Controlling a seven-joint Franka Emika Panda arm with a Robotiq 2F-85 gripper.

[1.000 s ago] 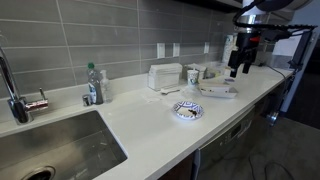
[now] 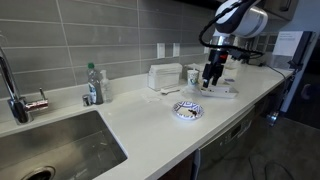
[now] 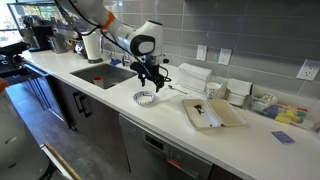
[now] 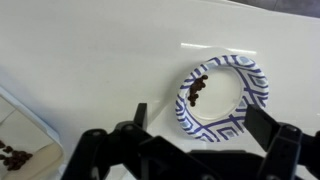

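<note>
A bowl-like plate (image 4: 237, 118) with a blue-and-white patterned rim lies on the counter, below the gripper in the wrist view. Several small dark brown pieces (image 4: 197, 90) rest at one side of it. My gripper is open, its fingers apart with nothing held between them. In the first exterior view the same plate (image 2: 187, 110) is on the white counter, with the gripper (image 2: 209, 84) above the counter, farther back and to the right. A shallow tray (image 3: 208, 116) stands beside it; more brown pieces (image 4: 15, 158) show at the wrist view's lower left.
A sink (image 2: 62, 155) is set into the counter at the left. Along the wall stand a bottle (image 2: 95, 84), a white box (image 2: 165, 77) and a cup (image 2: 193, 77). Bare counter (image 2: 135, 113) lies between sink and plate.
The arm has come left and lower over the last second, from above the far right of the counter towards the plate. The plate and tray have stayed in place.
</note>
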